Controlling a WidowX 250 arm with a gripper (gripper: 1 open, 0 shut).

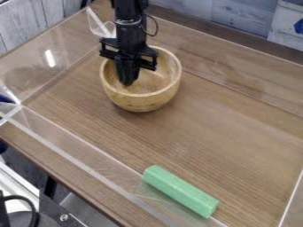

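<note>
A round beige bowl (154, 90) sits on the wooden table (201, 133) in the upper middle. My black gripper (127, 67) comes down from the top over the bowl's left part, its fingertips inside or at the rim. It looks shut, with nothing clearly between the fingers; whether it touches the bowl's wall is hard to tell.
A green bar (178, 191) lies at the bottom right on a clear sheet or tray. A small clear plastic piece stands behind the arm at the upper left. Dark cables show at the lower left. The table's right half is clear except for the green bar.
</note>
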